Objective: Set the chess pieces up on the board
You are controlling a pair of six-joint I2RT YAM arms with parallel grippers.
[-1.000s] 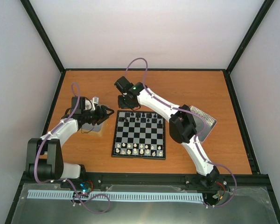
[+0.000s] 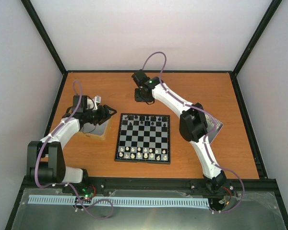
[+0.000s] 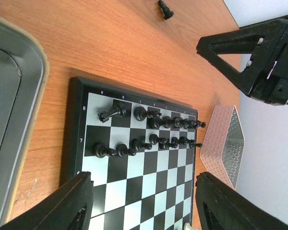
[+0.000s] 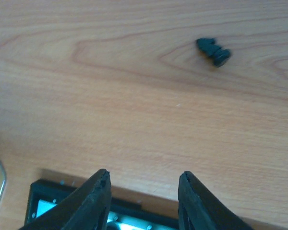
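The chessboard (image 2: 143,138) lies mid-table, white pieces along its near side and black pieces along the far side. In the left wrist view a black piece (image 3: 113,111) lies tilted or tipped near the board's corner. A loose black piece lies on the wood behind the board, also seen in the left wrist view (image 3: 165,9). My left gripper (image 2: 107,112) hovers left of the board, fingers apart, holding nothing visible. My right gripper (image 2: 144,96) is over the table behind the board, open and empty, with that loose piece ahead of it.
A grey tray (image 3: 4,81) sits left of the board beneath my left arm. A white perforated basket (image 2: 213,132) stands at the right, partly behind my right arm. The back of the table is mostly clear wood.
My right arm has moved back and to the right, away from the board's far edge. My left gripper has shifted very slightly. The board looks the same.
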